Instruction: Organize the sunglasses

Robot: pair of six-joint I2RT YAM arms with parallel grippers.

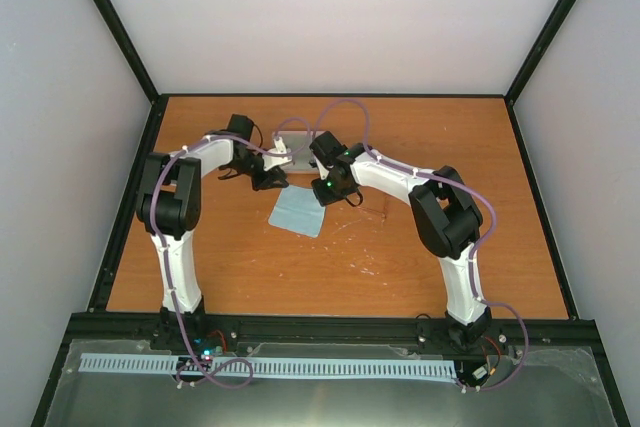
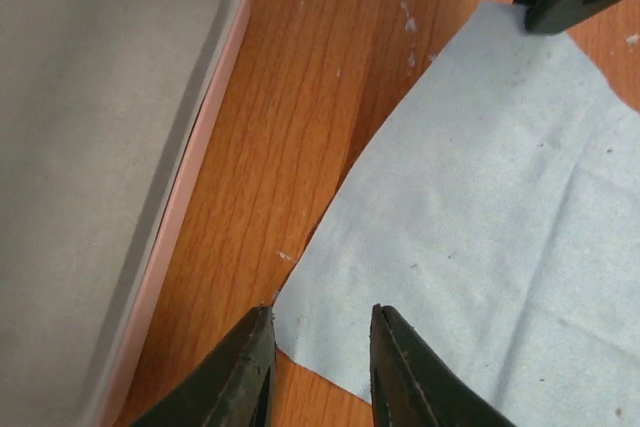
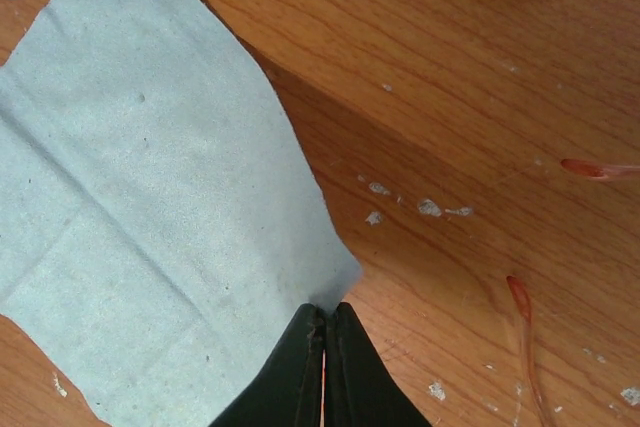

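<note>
A pale blue cloth lies on the table below both grippers. In the left wrist view my left gripper is part open above the cloth's corner, nothing held between its fingers. My right gripper is shut at the other corner of the cloth; whether cloth is pinched between its fingertips is hard to tell. No sunglasses can be made out clearly.
A grey tray with a pink rim sits just behind the cloth. Reddish streaks mark the wood at right. The front and sides of the table are clear.
</note>
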